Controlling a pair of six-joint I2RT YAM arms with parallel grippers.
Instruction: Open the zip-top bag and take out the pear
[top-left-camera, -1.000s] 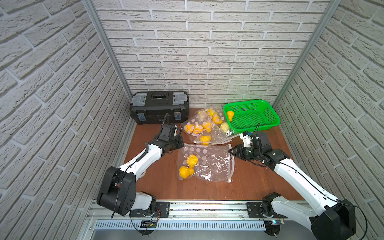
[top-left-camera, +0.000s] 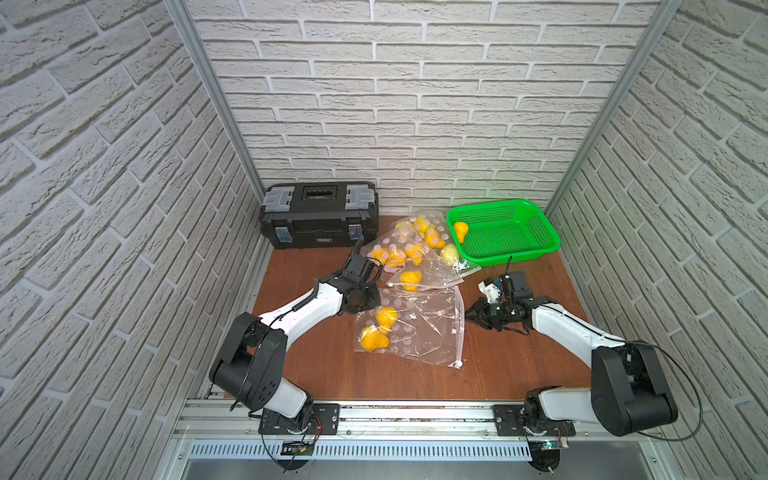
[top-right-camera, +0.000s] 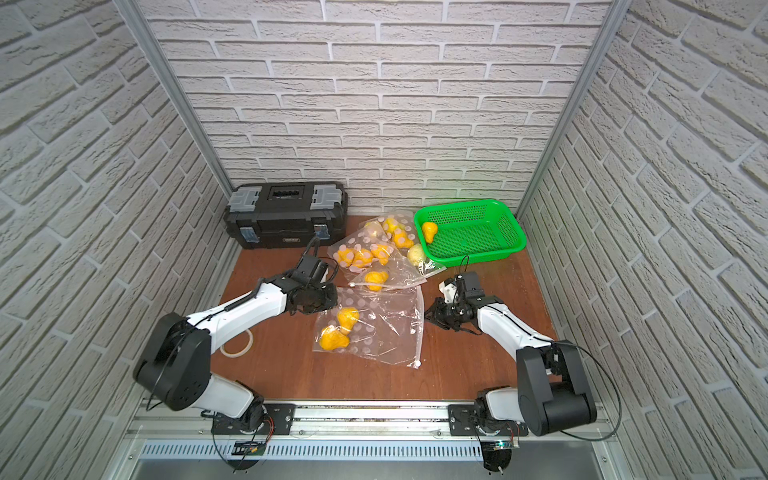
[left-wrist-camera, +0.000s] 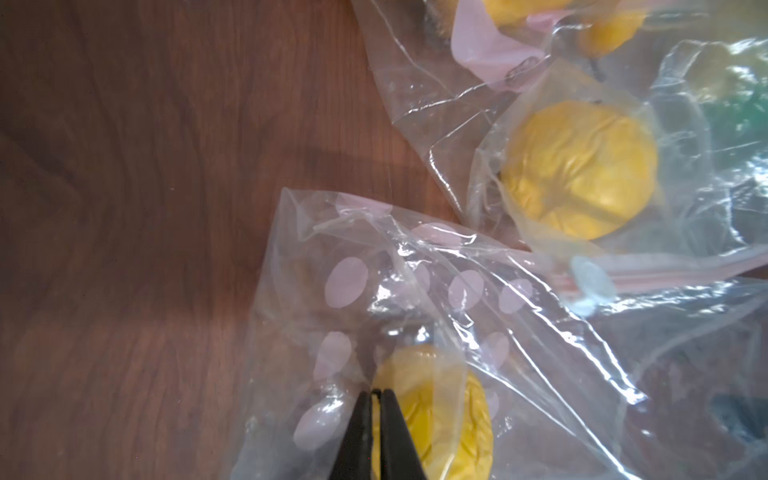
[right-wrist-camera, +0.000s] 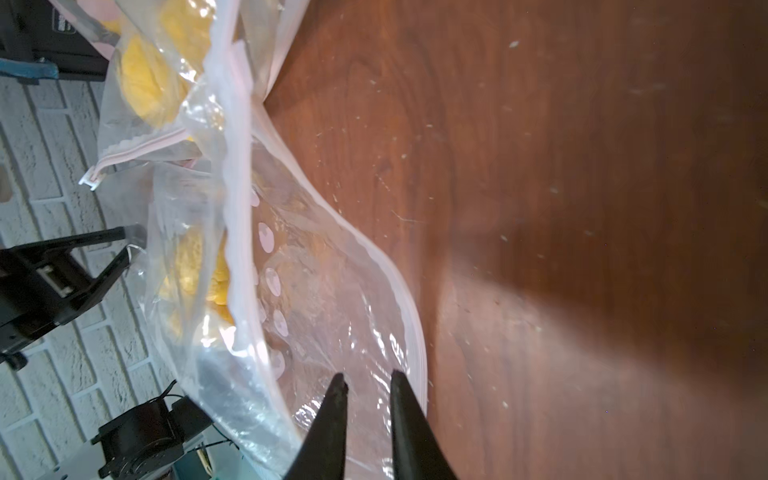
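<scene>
A clear dotted zip top bag (top-left-camera: 428, 324) lies flat mid-table, its mouth toward the right. Inside, at the left end, are two yellow pears (top-left-camera: 386, 317). In the right wrist view the two zip edges (right-wrist-camera: 408, 308) stand apart, so the mouth gapes. My left gripper is over the bag's upper left end, fingers parted by a narrow gap with a pear behind them; whether the tips touch plastic cannot be told. Just right of the mouth is my right gripper, fingers modestly apart, with bag film seen beyond the gap.
Behind lie more filled bags (top-left-camera: 400, 252), one overlapping the front bag's upper edge. A green basket (top-left-camera: 512, 254) at back right has one pear (top-left-camera: 461, 231) in it. A black toolbox (top-left-camera: 320, 216) stands back left. Bare table (top-left-camera: 504, 364) shows at the front right.
The right one drew back a little from the mouth. The pears shifted slightly.
</scene>
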